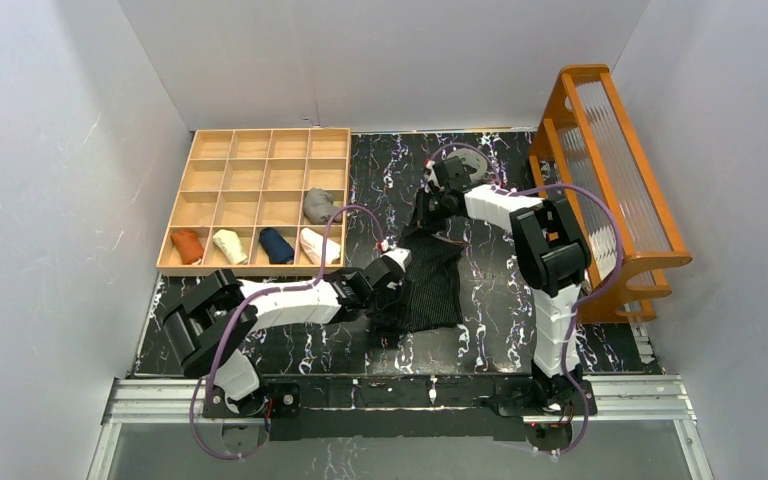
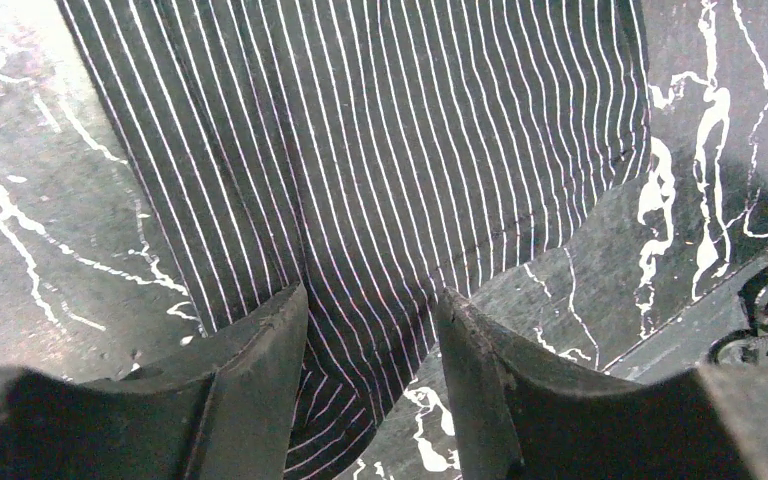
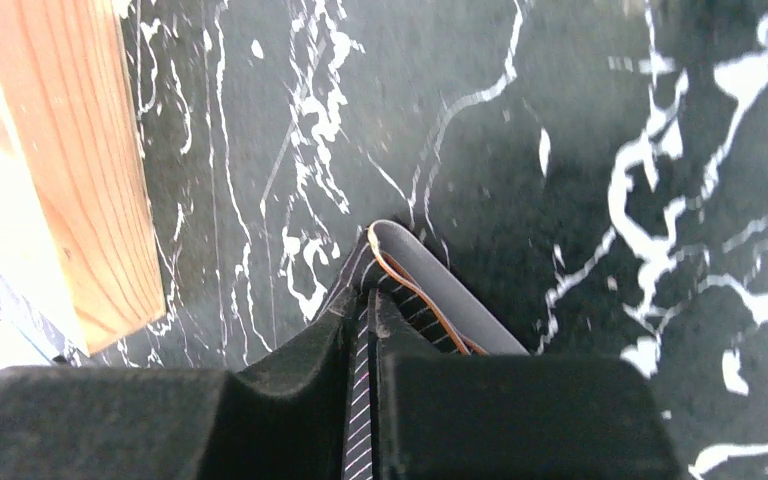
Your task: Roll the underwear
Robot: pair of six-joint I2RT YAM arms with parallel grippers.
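Note:
The dark pinstriped underwear (image 1: 435, 290) lies on the marbled black table between my two arms. In the left wrist view, my left gripper stands open at one side edge of it, a fold of striped cloth running between its fingers. At the far left corner of the underwear is my right gripper. Its fingers are nearly together, with a thin strip of striped cloth showing in the narrow gap. An edge with an orange-brown seam (image 3: 410, 285) stands up just beyond them; whether they grip it is unclear.
A wooden compartment box (image 1: 260, 200) at the left holds several rolled garments, its corner close to my left arm. A round grey object (image 1: 468, 163) sits behind my right gripper, and a wooden rack (image 1: 610, 190) stands at the right.

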